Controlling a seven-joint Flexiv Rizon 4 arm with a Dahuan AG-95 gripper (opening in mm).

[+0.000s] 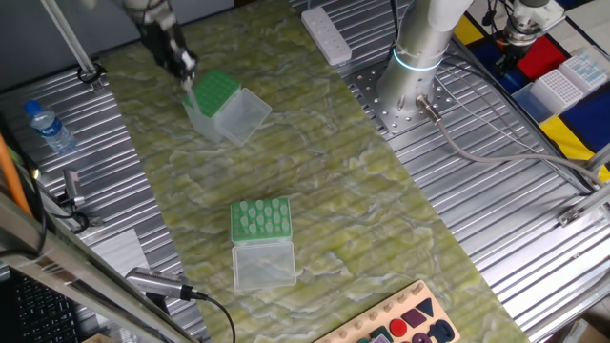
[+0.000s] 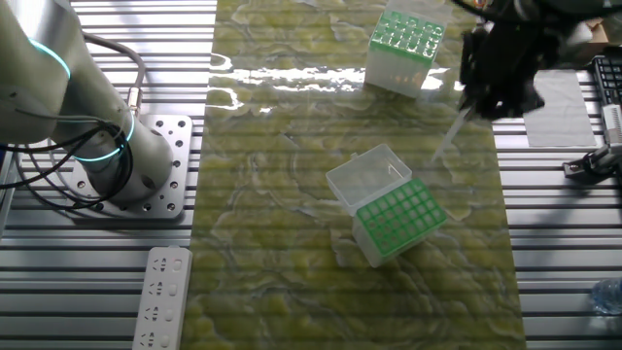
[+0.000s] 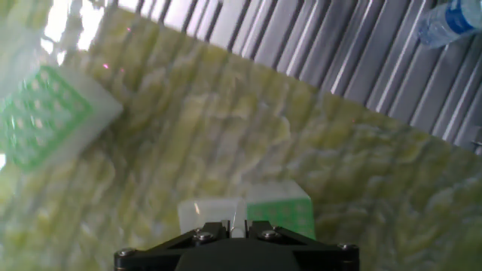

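Observation:
My gripper (image 1: 187,76) is shut on a thin, translucent pipette tip (image 2: 452,132), which points downward from the fingers. In exterior view 2 the tip hangs to the right of an open box with a green rack (image 2: 400,216); no tips can be made out standing in that rack. A clear lid (image 1: 245,116) is folded back from this box. The wrist view shows the held tip (image 3: 239,214) in front of the same box (image 3: 290,216), blurred. Another open box (image 1: 260,219) carries several tips in its green rack, its clear lid (image 1: 264,265) lying toward the front.
A wooden shape board (image 1: 400,322) lies at the front edge of the green mat. A water bottle (image 1: 50,127) stands on the metal slats at left, and a white power strip (image 1: 326,36) lies at the back. Open mat separates the two boxes.

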